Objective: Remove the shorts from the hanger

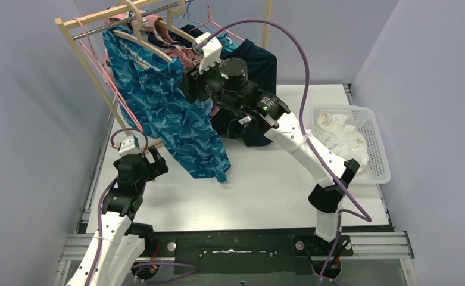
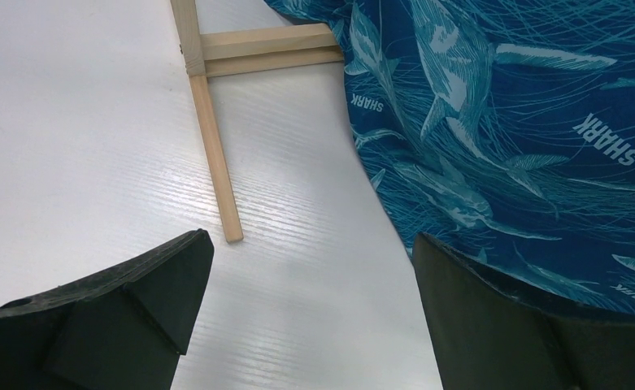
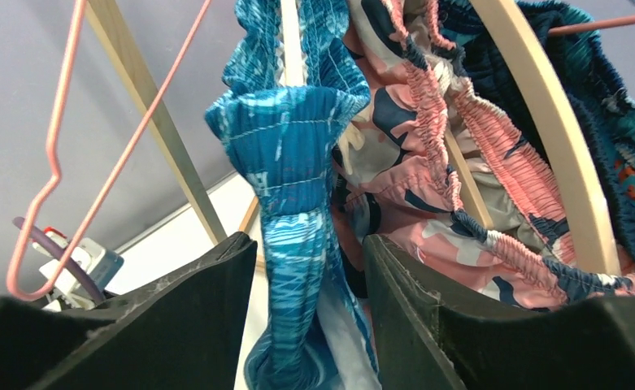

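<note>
Blue shark-print shorts (image 1: 164, 119) hang from a wooden hanger (image 1: 143, 44) on the rack, reaching down toward the table; their fabric (image 2: 509, 122) fills the right of the left wrist view. My right gripper stands open around the gathered waistband (image 3: 285, 130) at the hanger's end, the cloth between its fingers. My left gripper is open low at the front left, near the shorts' lower part, with bare table between its fingertips.
Pink and dark garments (image 3: 403, 138) hang close behind, with pink wire hangers (image 1: 105, 77) beside the shorts. A white basket (image 1: 380, 143) with cloth stands at the right. The front table (image 1: 242, 202) is clear.
</note>
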